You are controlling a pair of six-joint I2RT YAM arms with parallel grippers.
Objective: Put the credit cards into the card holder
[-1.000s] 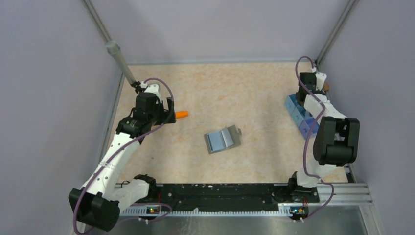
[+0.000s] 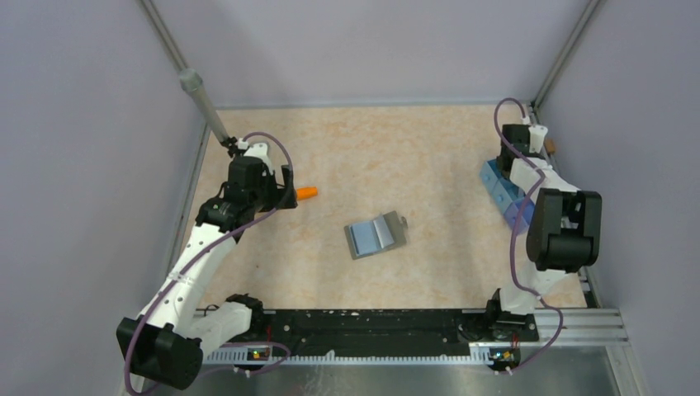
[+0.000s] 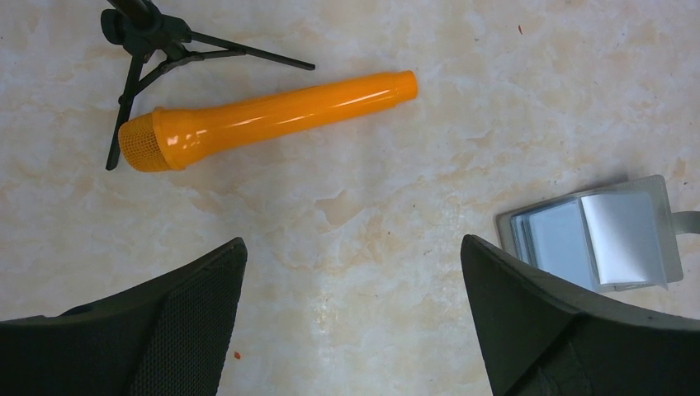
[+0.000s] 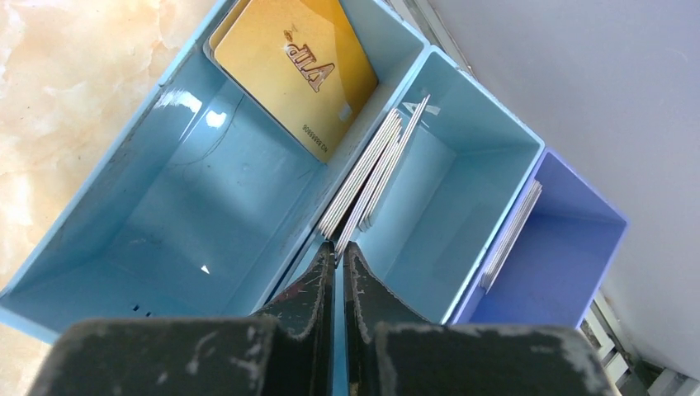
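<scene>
In the right wrist view, my right gripper is shut at the blue bin's middle compartment. Between its fingertips runs the near edge of one thin white card [image 4: 384, 177], which leans out from the stack of cards [image 4: 360, 175] beside it. The card holder [image 2: 374, 235], grey with pale blue pockets, lies open on the middle of the table. It also shows at the right of the left wrist view. My left gripper stands open above bare table at the left, nothing between its fingers.
Yellow cards [image 4: 301, 70] lean in the neighbouring blue compartment [image 4: 223, 181]. More cards [image 4: 512, 235] stand in the purple compartment [image 4: 569, 247]. An orange microphone [image 3: 281, 115] lies by a black tripod stand [image 3: 169, 37] near my left gripper. Bare table surrounds the card holder.
My right arm has shifted slightly to the left over the bin. The left arm and the card holder have stayed put.
</scene>
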